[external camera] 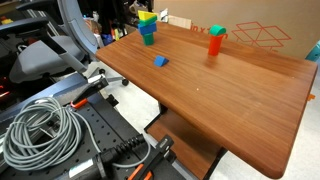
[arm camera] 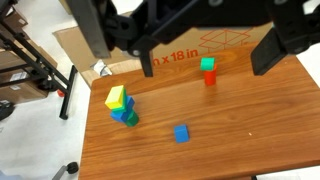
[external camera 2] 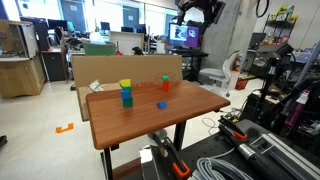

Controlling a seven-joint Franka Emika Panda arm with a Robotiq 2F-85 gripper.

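On the wooden table (external camera: 230,105) stands a stack of coloured blocks: a yellow block (arm camera: 117,97) on top, a blue block (external camera: 148,27) beneath it and a green block (external camera: 149,39) at the bottom. Apart from it, a green block (arm camera: 208,63) rests on a red block (arm camera: 209,78). A single blue block (arm camera: 181,133) lies flat on the tabletop. My gripper hangs above the table, its dark fingers (arm camera: 143,57) spread wide at the top of the wrist view, nothing held between them. In exterior view 2 the raised arm (external camera 2: 205,20) is at the top.
A cardboard panel (external camera 2: 150,70) stands along the table's far edge. A coil of grey cable (external camera: 42,138) lies by the robot's base rails. Much of the tabletop is bare.
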